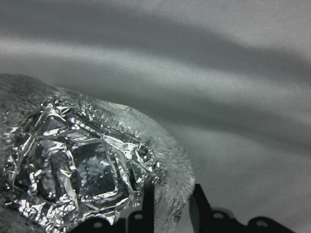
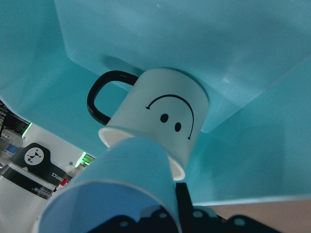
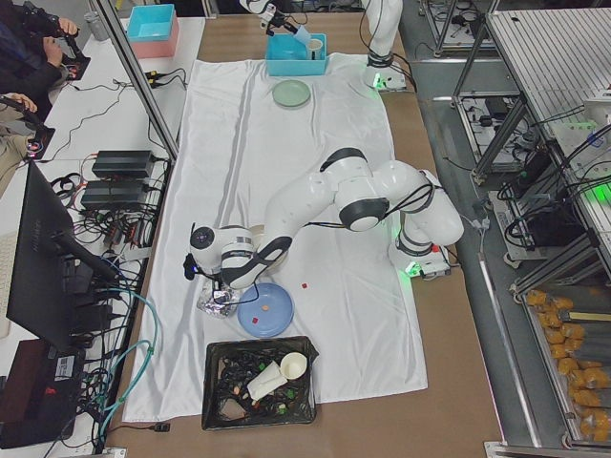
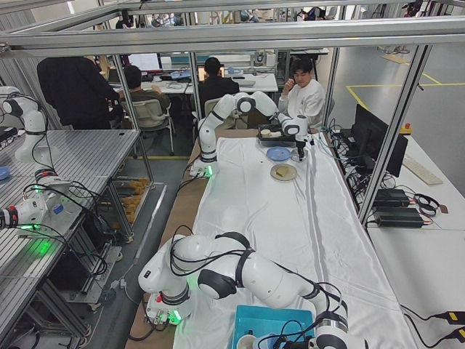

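A crumpled foil container (image 1: 77,165) lies on the white cloth beside a blue plate (image 3: 266,310). My left gripper is at its rim, with the crinkled edge between its fingers; whether they grip it is unclear. My right gripper holds a light blue cup (image 2: 114,174) over a turquoise bin (image 2: 252,63). Inside the bin lies a white smiley mug (image 2: 167,111) with a black handle, partly hidden behind the blue cup.
A black bin (image 3: 259,382) with dark rubbish and white cups stands at the near end. A beige plate (image 4: 283,171) is near the left gripper, a green plate (image 3: 291,93) farther along. The cloth's middle is largely clear.
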